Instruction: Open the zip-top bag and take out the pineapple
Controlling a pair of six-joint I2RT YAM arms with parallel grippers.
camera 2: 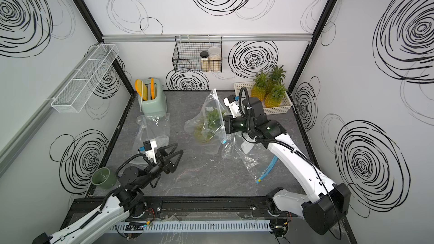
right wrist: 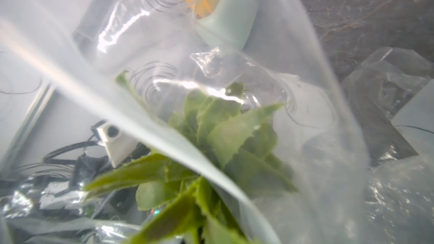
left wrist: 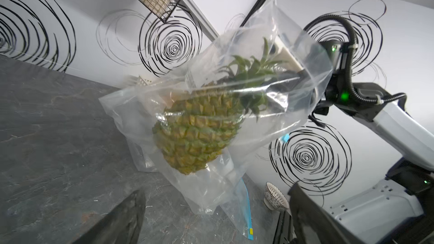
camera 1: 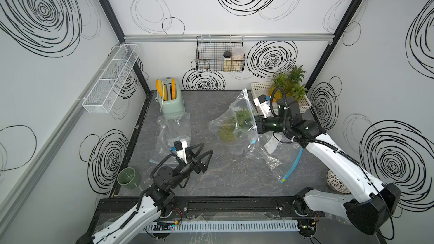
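Observation:
A clear zip bag (left wrist: 212,162) with a pineapple (left wrist: 194,131) inside hangs raised over the middle right of the worktop, pinched at its top by my right gripper (camera 1: 256,123), which is shut on it; the fingertips are hidden by plastic. The crown fills much of the right wrist view. My left gripper (camera 1: 202,158) stands open and empty at the front left, apart from the bag, its two fingers at the bottom of the left wrist view.
Empty bags (camera 1: 171,135) lie left and right on the worktop. A crate of pineapples (camera 2: 271,99) is at back right, a green holder (camera 1: 171,104) at back left, a green cup (camera 1: 128,177) front left, wire baskets on the walls.

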